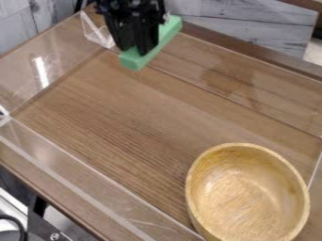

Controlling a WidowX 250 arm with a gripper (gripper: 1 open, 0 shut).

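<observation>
My gripper (131,38), dark and seen at the top centre of the camera view, is over the back of the wooden surface (138,132). A green object (153,42) is at its lower end; whether the fingers are closed on it I cannot tell. A pale yellow bowl (247,193) sits at the front right.
Clear plastic pieces (101,26) lie at the back left, partly behind the arm. A grey-white board (251,28) runs along the back. The middle of the wooden surface is clear. Dark cables show at the lower left edge.
</observation>
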